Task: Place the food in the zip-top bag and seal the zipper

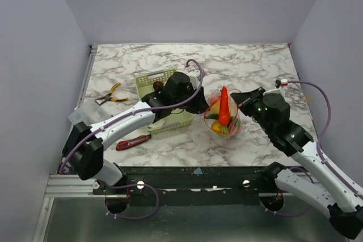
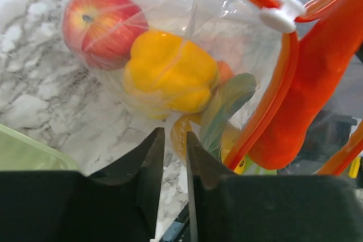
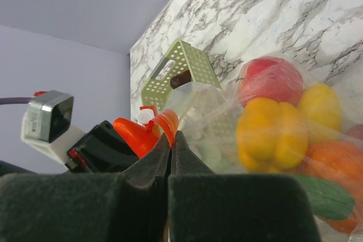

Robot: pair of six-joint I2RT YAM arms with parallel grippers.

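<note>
The clear zip bag (image 1: 218, 126) lies full of food: apple (image 2: 104, 24), yellow pepper (image 2: 169, 70), green and orange items. A long red pepper (image 1: 224, 107) sits at its mouth, among the red zipper edges. My left gripper (image 1: 201, 108) is at the bag's left side, fingertips (image 2: 154, 140) part open near the zipper, nothing visible between them. My right gripper is shut on the red zipper edge at the bag's right side.
A green basket (image 1: 142, 87) with a few items stands behind the left arm. Pliers (image 1: 110, 96), a red box cutter (image 1: 133, 143) and clear bags (image 1: 85, 111) lie at left. The back of the table is clear.
</note>
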